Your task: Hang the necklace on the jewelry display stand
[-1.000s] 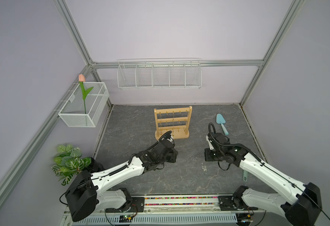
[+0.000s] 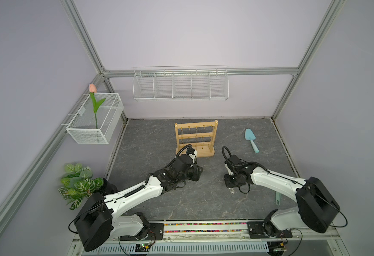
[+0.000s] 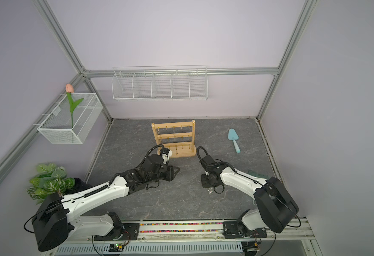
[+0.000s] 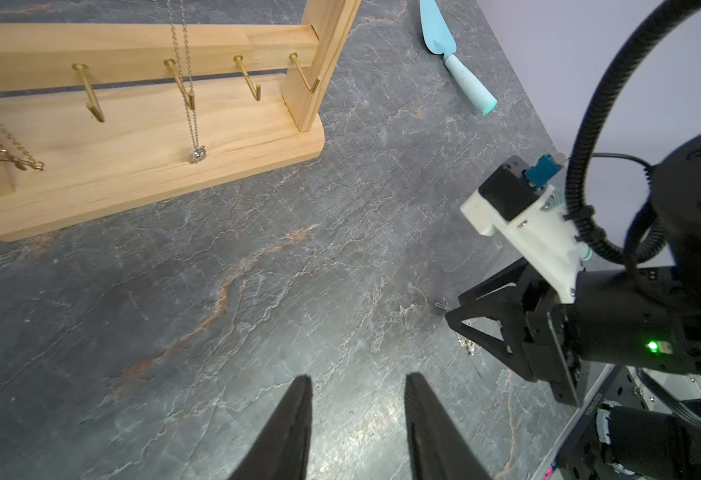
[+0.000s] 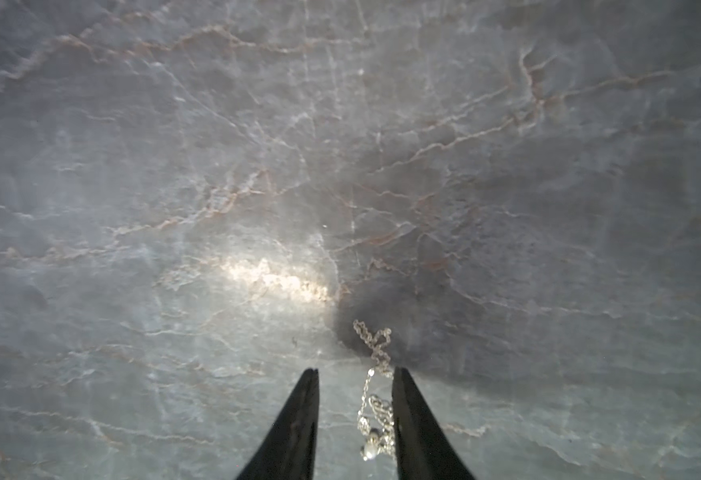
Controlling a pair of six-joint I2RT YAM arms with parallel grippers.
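Observation:
The wooden display stand (image 2: 195, 145) stands at the back middle, with chains hanging on some of its brass hooks (image 4: 88, 92). A silver necklace (image 5: 378, 420) lies bunched on the grey table below my right gripper, which is open with its fingertips just over the chain. My left gripper hangs in front of the stand, fingers apart and nothing between them.
A blue trowel (image 2: 250, 135) lies at the back right. A green-handled item (image 2: 278, 197) lies at the right front, partly hidden. A plant (image 2: 78, 183) and a wire basket with a tulip (image 2: 91, 132) are at the left.
My right arm has moved left and toward the front, over the necklace. My left gripper has shifted slightly up and right.

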